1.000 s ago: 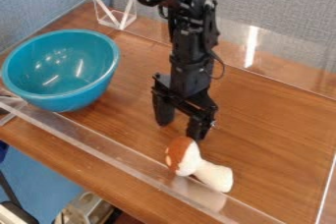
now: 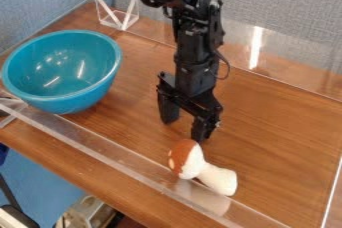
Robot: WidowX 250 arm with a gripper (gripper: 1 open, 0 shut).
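My black gripper point(image 2: 187, 114) hangs from the top centre down to just over the wooden table, its fingers spread open, with nothing clearly visible between them. In front of it, a little lower in the view, a toy mushroom point(image 2: 214, 177) with an orange-red cap and white stem lies on its side near the front edge. A teal bowl point(image 2: 60, 70) sits on the left of the table, apart from the gripper.
The wooden table point(image 2: 278, 142) is clear to the right. A transparent strip runs along the front, and another along the back near the grey wall. A white wire-like object point(image 2: 118, 14) stands at the back left.
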